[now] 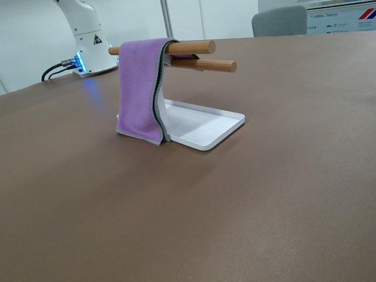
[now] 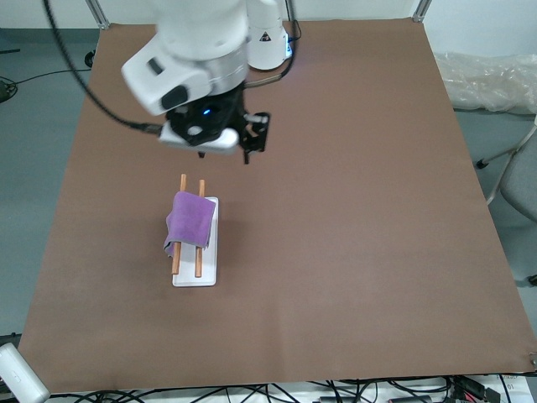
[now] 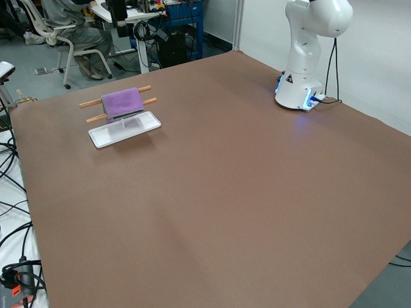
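In the left view a purple towel [image 2: 189,220] drapes over two wooden rods on a rack with a white base [image 2: 194,273]. The top view shows the purple cloth [image 1: 139,88] hanging down beside the white base [image 1: 205,129], over the wooden rods [image 1: 202,65]. In the right view the towel [image 3: 122,101] lies across the rods too. The black gripper [image 2: 247,143] on the white arm is above and right of the rack in the left view, apart from it; whether it is open or shut is unclear.
The brown table [image 2: 336,218] is bare around the rack. Cables and equipment line the near edge in the left view. A grey chair [image 2: 520,176] stands beyond the right edge, beside bagged plastic.
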